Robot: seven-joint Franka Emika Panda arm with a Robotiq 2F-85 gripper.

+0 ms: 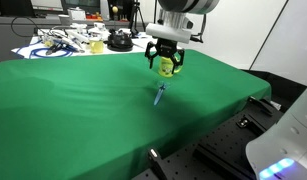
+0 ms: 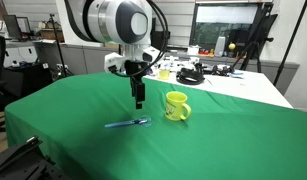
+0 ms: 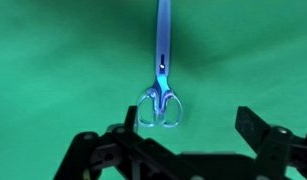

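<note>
A pair of scissors with a dark-blue blade part and clear, purple-tinted handle loops lies flat on the green tabletop. In exterior view 2 the scissors lie left of a yellow mug, which stands upright. My gripper hangs above the table, over the scissors, with nothing between its fingers. From the wrist, the open gripper spans the handle loops, the left fingertip right at their left edge and the other well off to the right. In exterior view 1 the gripper partly covers the mug, with the scissors nearer the camera.
Another yellow mug, cables and a dark device sit on a white surface behind the green table. Much of the green top is bare. A dark frame runs along its edge near the camera.
</note>
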